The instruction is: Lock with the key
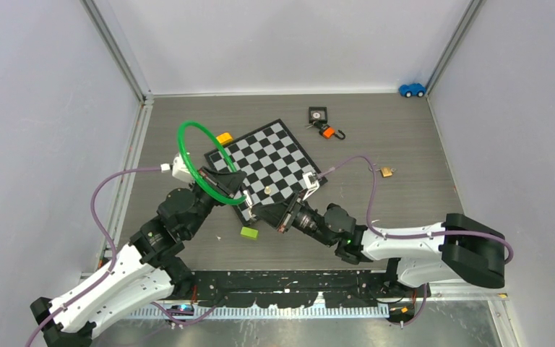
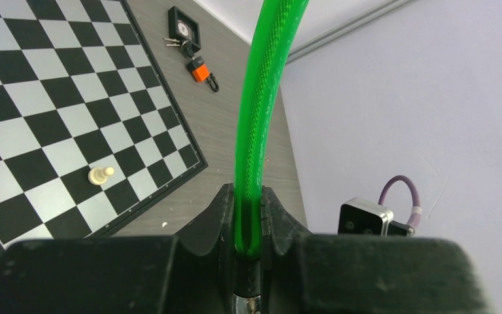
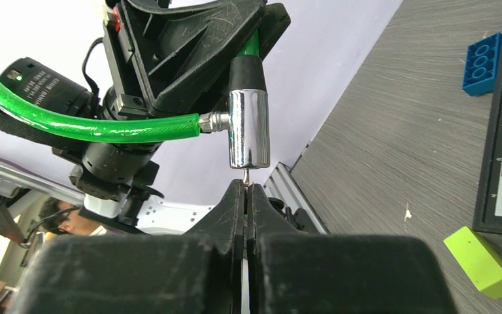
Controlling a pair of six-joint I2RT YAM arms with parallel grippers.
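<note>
A green looped bike lock (image 1: 188, 159) hangs over the board's left side. My left gripper is shut on it near a black-capped chrome end; in the right wrist view that chrome lock cylinder (image 3: 248, 131) stands upright, the green cable joining its side. Just below, my right gripper is shut on a small thin metal piece, apparently the key, mostly hidden between the fingertips, its visible shaft meeting the cylinder's bottom. Whether it sits inside the keyhole I cannot tell.
The checkerboard (image 1: 282, 148) lies beneath with a cream pawn (image 2: 101, 174). Around it are yellow, green (image 3: 480, 261) and blue (image 3: 481, 65) blocks, padlocks (image 1: 386, 172), a dark square object (image 1: 318, 114) and a blue toy car (image 1: 411, 90).
</note>
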